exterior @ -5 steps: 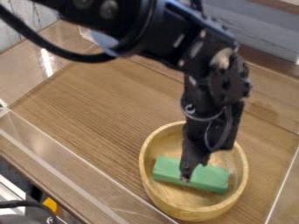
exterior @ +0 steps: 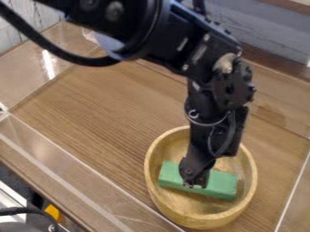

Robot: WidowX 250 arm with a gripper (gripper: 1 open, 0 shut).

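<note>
My black gripper [exterior: 208, 170] reaches down into a round light wooden bowl [exterior: 161, 201] at the lower right of the camera view, its fingers apart. A green rectangular block [exterior: 216, 187] lies in the bowl beneath the fingertips, partly hidden by them. Whether the fingertips touch the block I cannot tell.
A wooden tabletop [exterior: 97, 104] surrounds the bowl, with clear room at the left. Clear plastic edges run along the left and front. A pale wall stands at the back, and a small yellow object [exterior: 51, 212] shows at the lower left corner.
The gripper has shifted slightly and moved lower toward the green block over the last second. The bowl and block look unmoved.
</note>
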